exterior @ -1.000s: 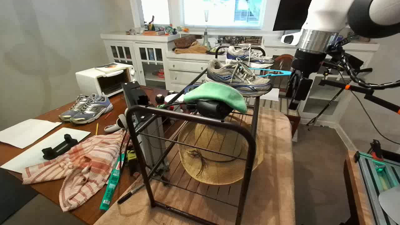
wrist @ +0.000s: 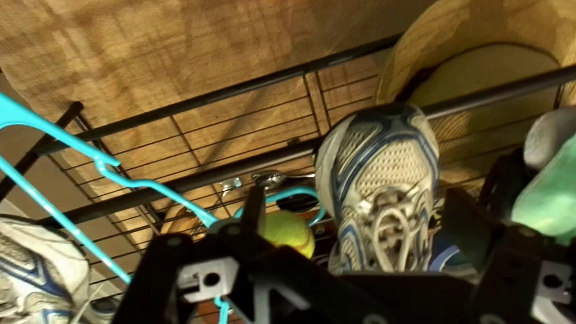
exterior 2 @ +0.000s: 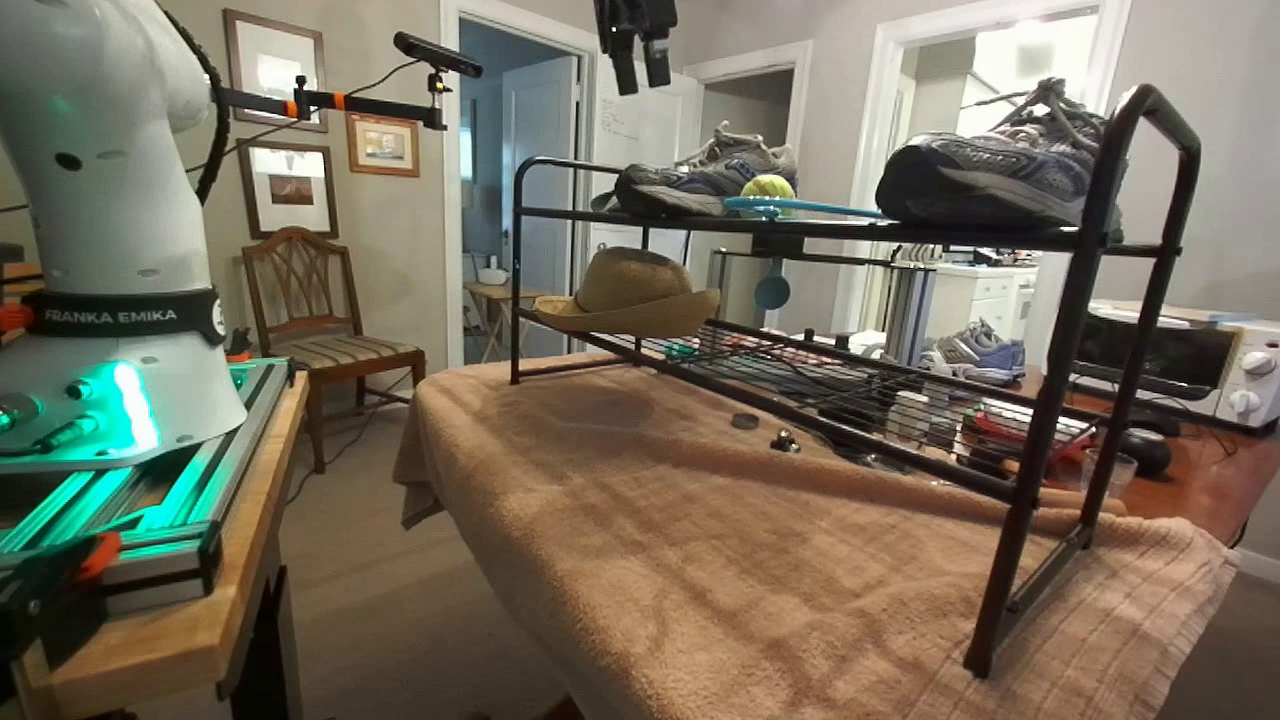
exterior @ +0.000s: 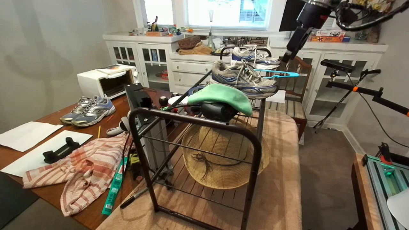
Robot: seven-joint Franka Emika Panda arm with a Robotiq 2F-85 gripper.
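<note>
High above the black wire rack, my gripper is open with nothing between its fingers. Its tips point downward, well clear of the rack. A grey-and-blue running shoe rests on the top shelf and shows between the fingers in the wrist view. The other shoe of that style sits farther along the shelf. Between the shoes lie a blue hanger and a yellow-green tennis ball. A green cloth item rests at the near end. The straw hat is on the lower shelf.
A tan towel covers the surface beneath the rack. On the brown table are another pair of shoes, a white toaster oven and a striped cloth. The hat's side of the rack has bare towel.
My arm and gripper have risen and shifted slightly left in exterior view 1. The shoes, hanger, green item and hat there stay where they were.
</note>
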